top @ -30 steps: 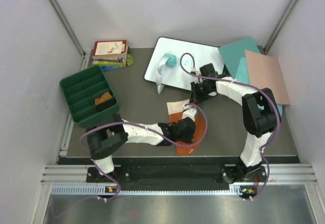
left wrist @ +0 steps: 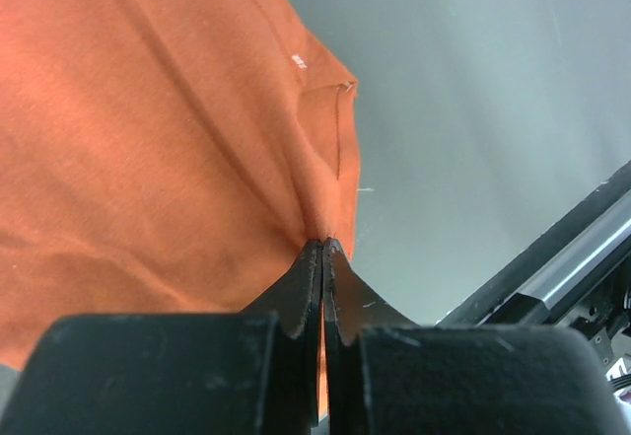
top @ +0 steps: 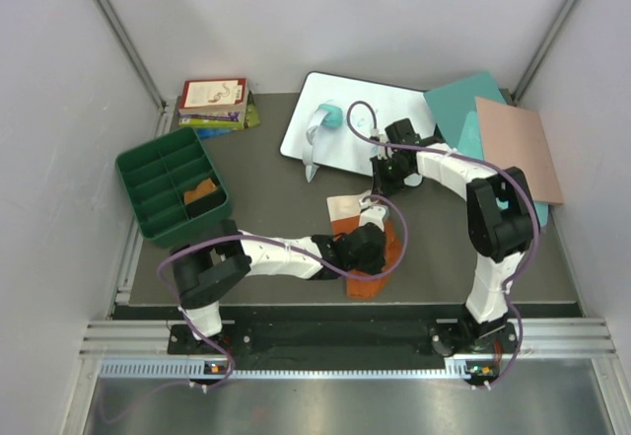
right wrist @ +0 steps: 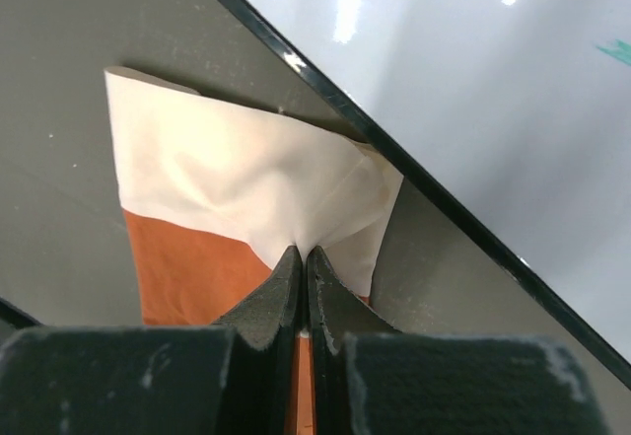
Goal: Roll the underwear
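Observation:
Orange underwear with a cream-white waistband (top: pixel 344 206) lies spread on the table, partly hidden under my left arm. In the left wrist view, my left gripper is shut at a creased edge of the orange cloth (left wrist: pixel 148 139), its tips against the fabric; no cloth shows clearly between them. My right gripper is shut on the waistband (right wrist: pixel 212 159) near its right corner in the right wrist view. Folds in the white fabric run together at its fingertips.
A whiteboard (top: pixel 340 95) lies close behind the waistband, its dark rim (right wrist: pixel 345 109) right beside the cloth. To the left stands a green divided box (top: pixel 133 174) with a brown item inside. Books (top: pixel 212 100) sit at the back left, boards (top: pixel 518 149) at the right.
The underwear has shifted slightly to the right, and the left arm's end has moved a little that way too. The right gripper has moved slightly; the other objects have stayed put.

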